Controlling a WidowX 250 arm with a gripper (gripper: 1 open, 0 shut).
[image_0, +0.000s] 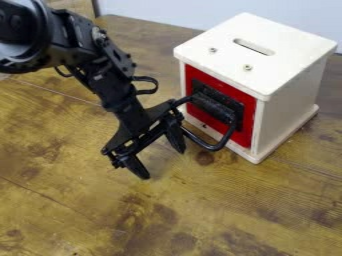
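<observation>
My black gripper points down over the wooden floor surface, left of and in front of a white box. Its two fingers are apart with nothing between them. The box has a red front panel carrying a black latch plate with a bent black handle that swings out toward the lower left, close beside my gripper's right finger. A slot and two bolts show on the box's top.
The wooden surface is bare in the foreground and at the left. A pale wall runs behind the box along the top of the view.
</observation>
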